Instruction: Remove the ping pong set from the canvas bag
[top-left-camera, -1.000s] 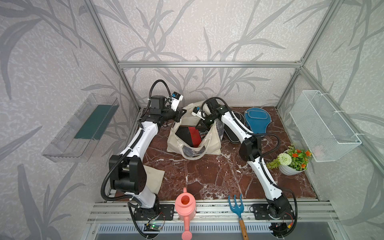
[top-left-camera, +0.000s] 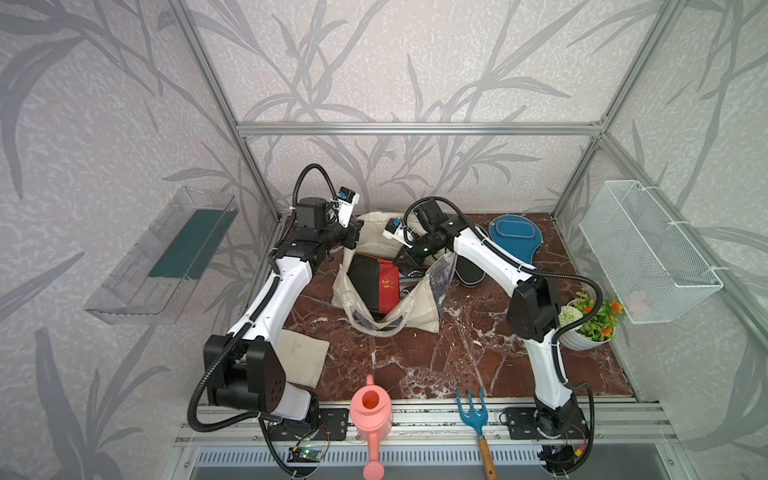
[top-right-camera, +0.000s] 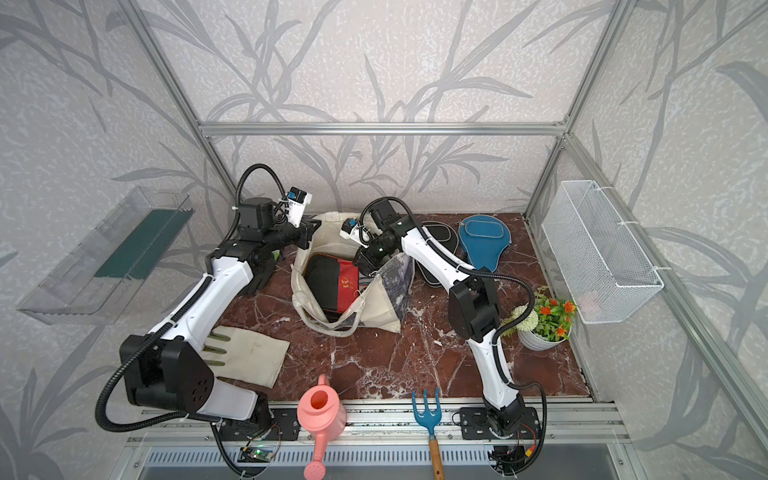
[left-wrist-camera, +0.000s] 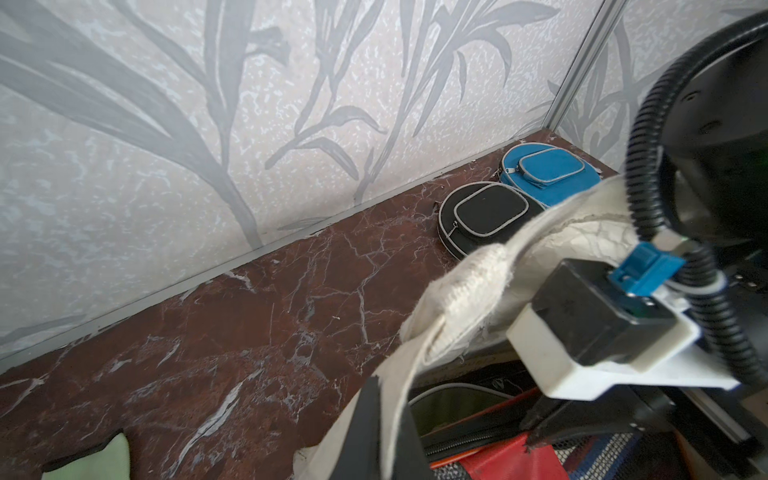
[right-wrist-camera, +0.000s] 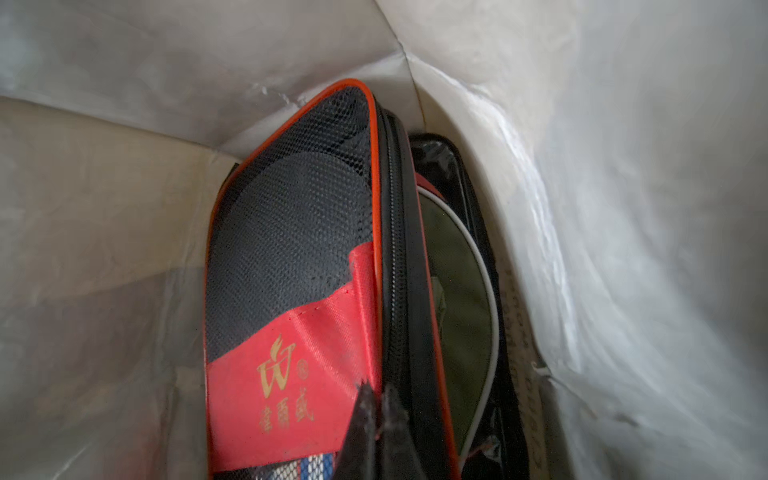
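The cream canvas bag (top-left-camera: 420, 312) stands with its mouth wide. Inside it leans a red-and-black mesh case (right-wrist-camera: 304, 312) with an orange-edged border and a gold logo. A rounded dark shape shows through its mesh. Behind it is a green round-edged case (right-wrist-camera: 456, 304) with white piping. My left gripper is shut on the bag's rim, its fingers on either side of the cloth. Inside the mouth, my right gripper is shut, its tips overlapping the mesh case's zipped side in the right wrist view; I cannot tell whether they touch it.
Black (top-right-camera: 439, 240) and blue (top-right-camera: 485, 240) paddle-shaped cases lie to the bag's right. A flowerpot (top-right-camera: 541, 340) stands at far right, and gloves (top-right-camera: 252, 360) lie at front left. The table directly in front of the bag is clear.
The left gripper has shifted slightly left with the bag's rim. The bag's front edge has come forward and its mouth has widened. The right elbow has swung outward to the right.
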